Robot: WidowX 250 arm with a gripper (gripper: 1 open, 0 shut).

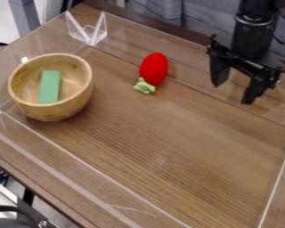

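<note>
My gripper (241, 82) is at the upper right, its black body and fingers low over the wooden table (157, 169); whether it is open or shut is hard to tell. A red rounded object (155, 69) lies at the upper middle, with a small light-green item (145, 86) just below it. A tan bowl (74, 105) on the left holds a green block (50, 86).
A clear wire or plastic holder (85, 28) stands at the upper left. The middle and lower part of the table are bare. The table edge runs along the left.
</note>
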